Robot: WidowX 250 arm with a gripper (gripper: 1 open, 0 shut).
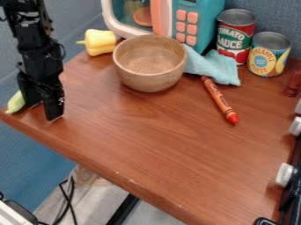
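Note:
My black gripper (41, 101) hangs low at the left edge of the wooden table, fingertips near the tabletop. A pale green elongated object (17, 101) lies just behind it, partly hidden by it; whether anything is between the fingers is not clear. A wooden bowl (150, 70) stands at the back middle, with a red crayon (220, 101) to its right.
A yellow toy (99, 40), a toy microwave (188, 22), a blue cloth (212, 66), two cans (235, 39) and a small red bottle (293, 83) line the back. The front middle of the table (153, 149) is clear.

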